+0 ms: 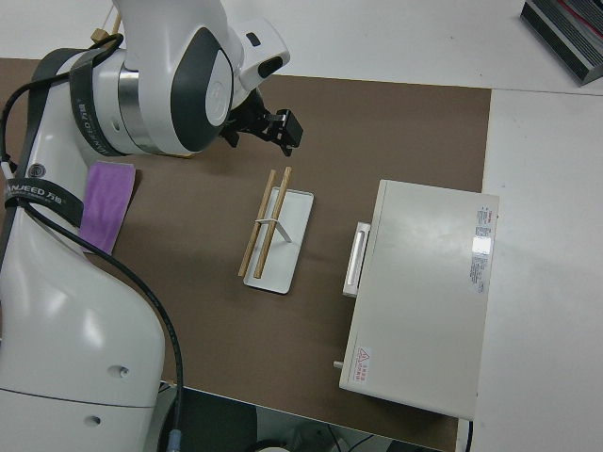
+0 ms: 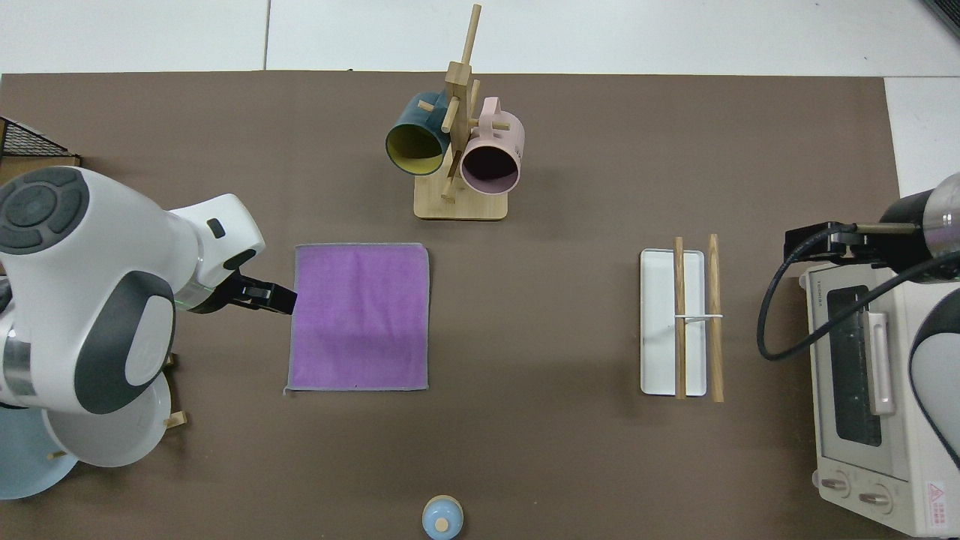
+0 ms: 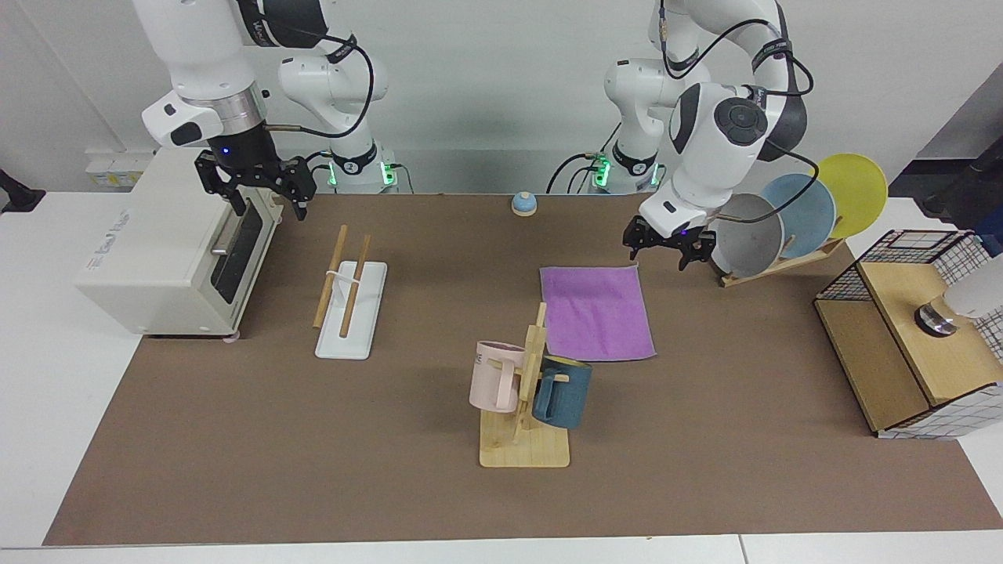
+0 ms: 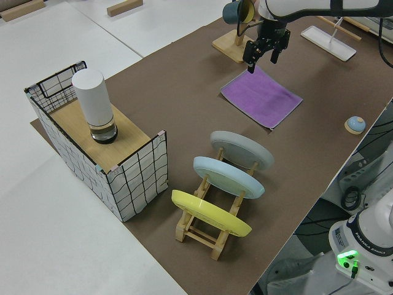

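Observation:
A purple cloth lies flat in the middle-left of the brown mat. My left gripper, at the left in the top view, hangs above and beside the cloth's outer edge; I cannot tell its opening for certain. My right gripper is above the white oven on the other side. A wooden mug tree holds a blue mug and a pink mug. A white tray carries two wooden bars.
A rack of plates and a wire-sided shelf stand on the left arm's side. A small blue round object sits at the near edge. The mat's centre is clear.

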